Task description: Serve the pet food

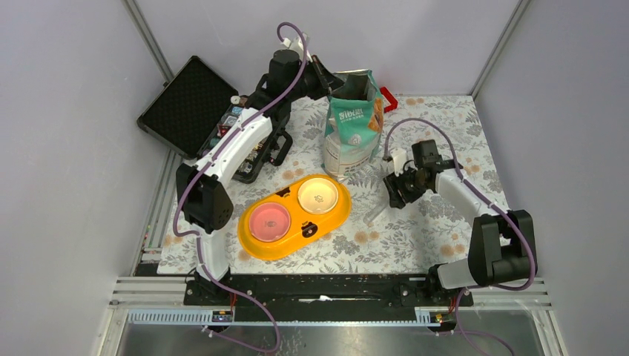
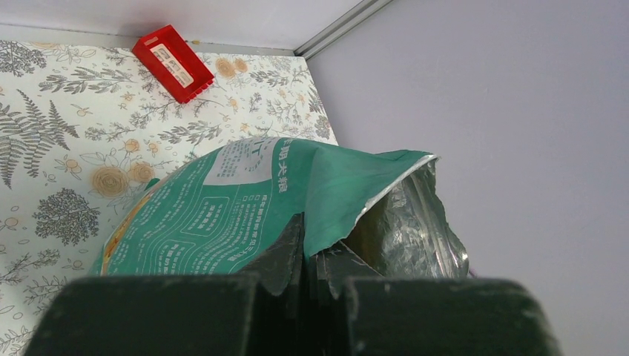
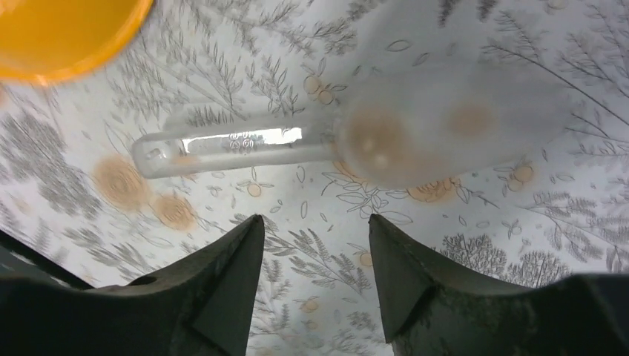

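A green pet food bag [image 1: 354,126] stands upright at the back with its top open. My left gripper [image 1: 331,83] is shut on the bag's rim; the left wrist view shows the green bag [image 2: 245,193] pinched at its edge. A clear scoop [image 3: 245,144] lies on the table, its handle to the left and its cup to the right in the right wrist view. Just short of its handle, my right gripper is open with nothing between its fingers. The yellow feeder [image 1: 295,216] holds a pink bowl [image 1: 269,222] and a cream bowl [image 1: 317,196].
A red box [image 2: 173,64] lies behind the bag. At the back left sits an open black case [image 1: 189,107] full of small items. The table's front right is bare.
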